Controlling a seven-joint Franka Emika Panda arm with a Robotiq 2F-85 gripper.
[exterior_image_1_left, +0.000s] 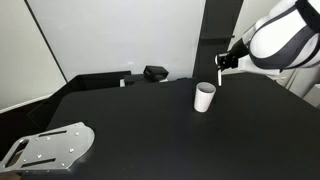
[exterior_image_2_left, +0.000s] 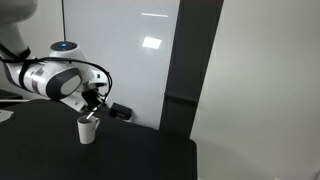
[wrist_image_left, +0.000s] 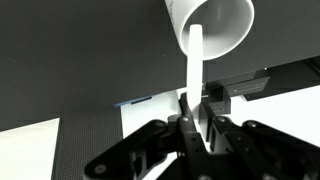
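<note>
A white cup (exterior_image_1_left: 204, 97) stands upright on the black table, its round opening facing up. My gripper is shut on a slim white stick (wrist_image_left: 195, 62), which points away from the fingers toward the cup. In the wrist view the stick's far end overlaps the near rim of the cup (wrist_image_left: 232, 25). From the first exterior view, the stick (exterior_image_1_left: 219, 77) hangs down just right of the cup and above it. The second exterior view puts the gripper (exterior_image_2_left: 97, 103) over the cup (exterior_image_2_left: 87, 129); whether the stick touches the rim, I cannot tell.
A grey metal plate with slots (exterior_image_1_left: 50, 148) lies at the table's left front. Beyond the back edge sits a small black object (exterior_image_1_left: 155, 73). Much of the black table (exterior_image_1_left: 140, 130) is bare, mainly in front of the cup.
</note>
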